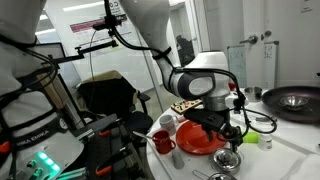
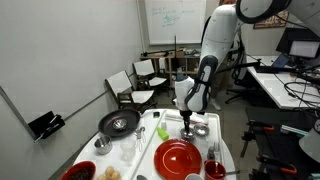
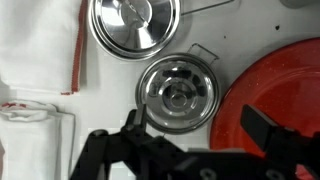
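Observation:
My gripper stands open in the wrist view, its two dark fingers apart with nothing held between them. Just beyond the fingertips lies a round, shiny metal lid-like piece [image 3: 178, 92] with a raised centre and a thin wire loop at its edge. It rests on the white table beside a red plate [image 3: 285, 85]. A second round metal piece [image 3: 137, 20] with a thin handle is partly cut off by the top edge. In exterior view 1 the gripper [image 1: 217, 131] hangs over the plate's near side, close to the first metal piece [image 1: 229, 158].
Folded white cloths with red stripes [image 3: 38, 45] lie at the left of the wrist view. A dark pan [image 1: 291, 99] sits at the back right. A red mug [image 1: 162, 141] and a white cup [image 1: 168, 123] stand left of the plate. A green item [image 1: 251, 136] lies behind.

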